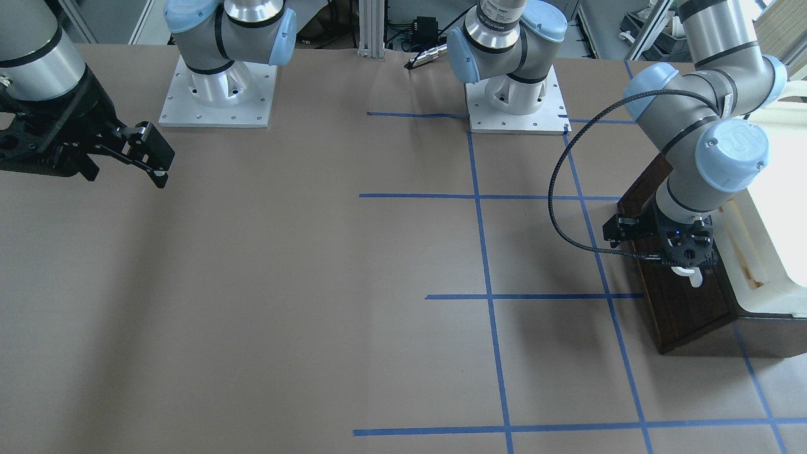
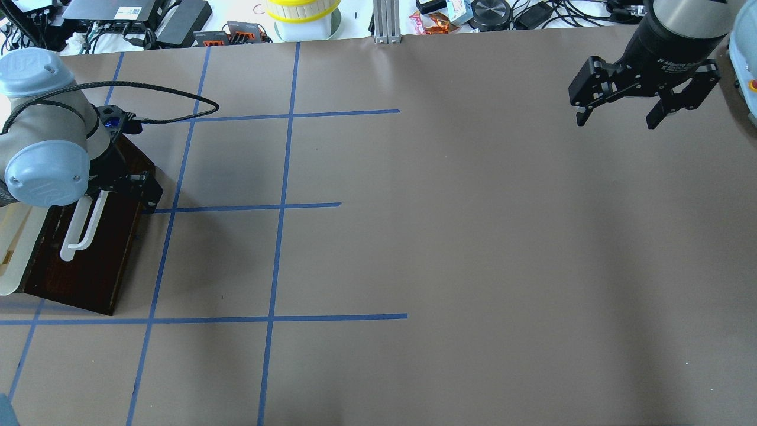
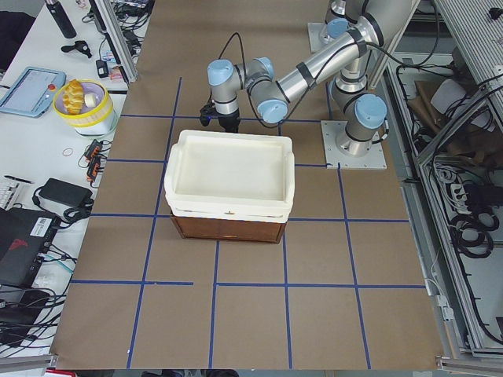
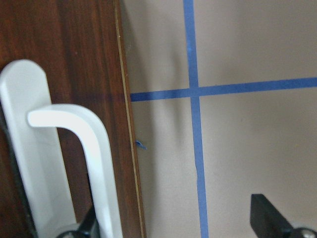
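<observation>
My gripper (image 1: 658, 238) is down at the dark wooden box (image 1: 681, 318) topped by a white plastic bin (image 3: 229, 173). A white handle (image 2: 74, 231) is on the box's side. In the left wrist view the handle (image 4: 99, 163) fills the left, with one dark finger (image 4: 87, 229) against it at the bottom and the other finger (image 4: 270, 220) beyond the box's edge at lower right, so the fingers look open, straddling the handle's outer bar. The cable loop bows out to the left of the wrist in the front view.
Another arm's gripper (image 2: 642, 89) hangs over the table's far side. More arm bases (image 1: 219, 113) stand along the back. The taped table middle is clear.
</observation>
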